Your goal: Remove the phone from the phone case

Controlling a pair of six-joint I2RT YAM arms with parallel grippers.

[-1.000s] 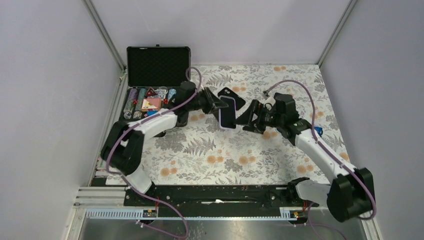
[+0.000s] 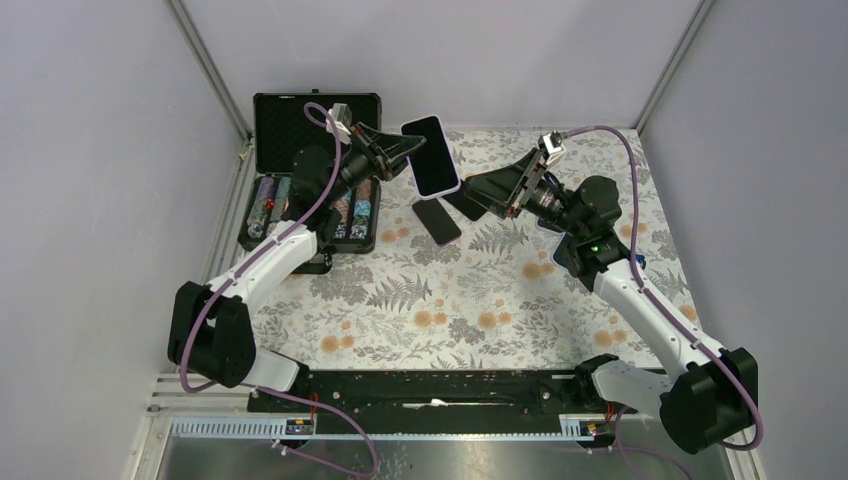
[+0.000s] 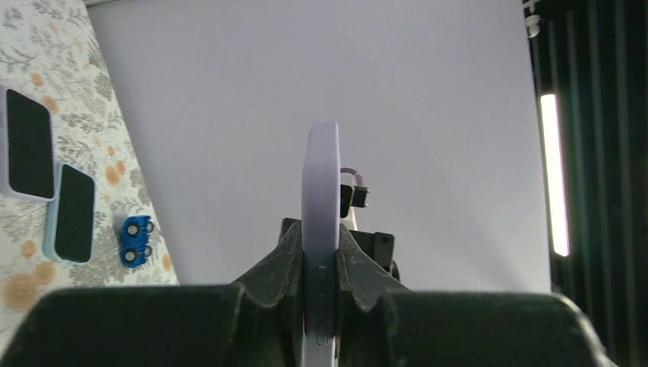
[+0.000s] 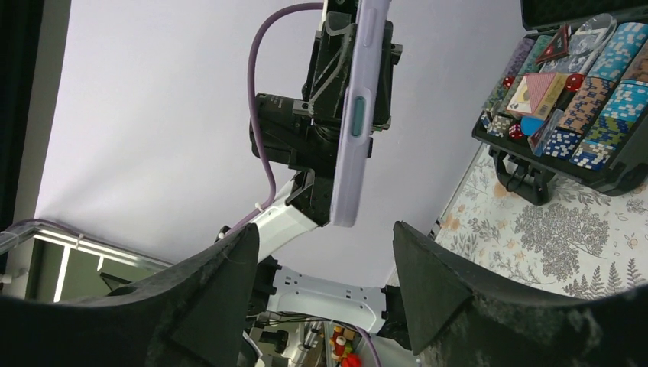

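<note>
The phone in its pale purple case (image 2: 432, 165) is held up above the table, its dark screen facing the top view. My left gripper (image 2: 418, 146) is shut on the left edge of it. Seen edge-on, the case (image 3: 320, 199) rises between the left fingers in the left wrist view. My right gripper is open, with a wide gap between its fingers. In the right wrist view the lower end of the case (image 4: 349, 183) appears just beyond that gap. No gap between phone and case can be made out.
A dark phone (image 2: 437, 222) and a second one (image 2: 465, 205) lie on the table below. More phones (image 3: 74, 214) lie to the right, near a blue toy car (image 3: 136, 241). An open case of poker chips (image 4: 604, 107) stands at the left. The front table area is clear.
My left gripper has carried the cased phone toward the back and left, and the phone is now more tilted. The right arm has shifted slightly toward the back and left.
</note>
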